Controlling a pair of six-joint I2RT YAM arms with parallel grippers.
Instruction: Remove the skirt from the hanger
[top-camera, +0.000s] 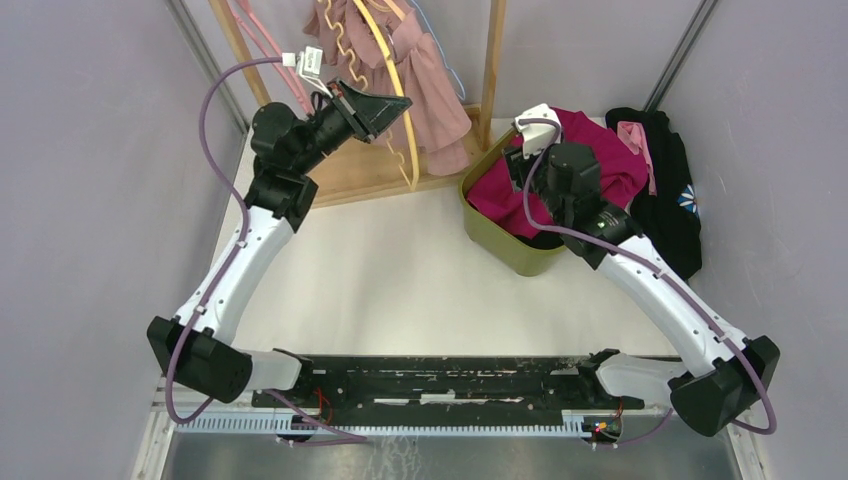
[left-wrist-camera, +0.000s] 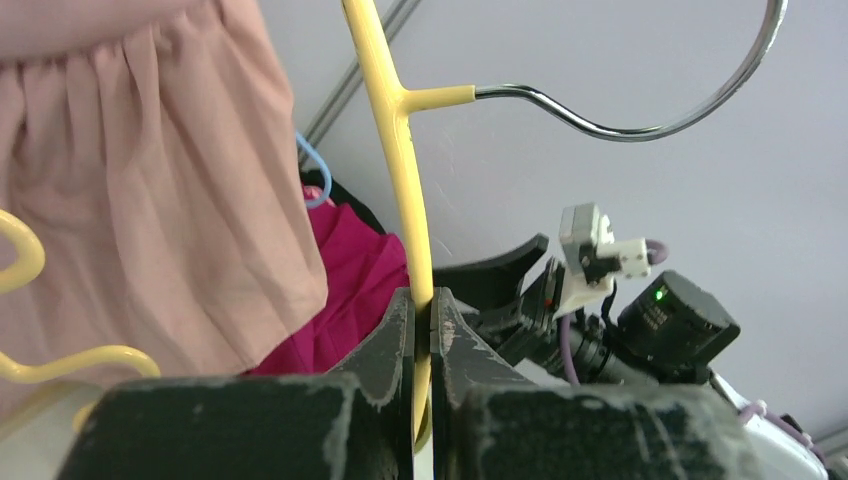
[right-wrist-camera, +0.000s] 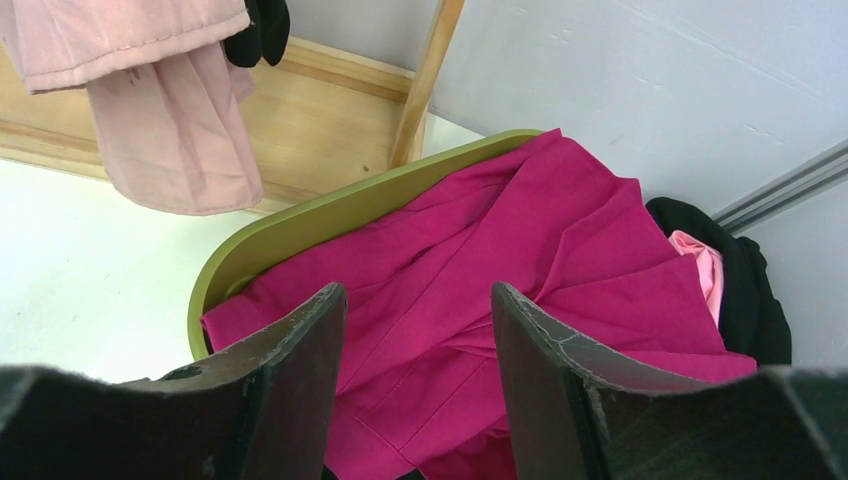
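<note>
My left gripper is shut on a yellow hanger (left-wrist-camera: 402, 170), gripping its smooth bar; the metal hook curves off to the upper right. No cloth hangs on this hanger. From above, the hanger (top-camera: 385, 60) stands in front of a pink garment (top-camera: 440, 110) on the wooden rack. A magenta cloth (right-wrist-camera: 470, 270) lies heaped in the olive green bin (right-wrist-camera: 290, 230). Above it my right gripper is open, its fingers apart and nothing held between them; it is not seen to touch the cloth.
The rack's wooden post (top-camera: 492, 70) rises just left of the bin. Pink hangers (top-camera: 270, 45) and a blue hanger (top-camera: 440, 50) hang on the rack. A black garment (top-camera: 665, 190) lies right of the bin. The white table (top-camera: 380, 280) is clear in the middle.
</note>
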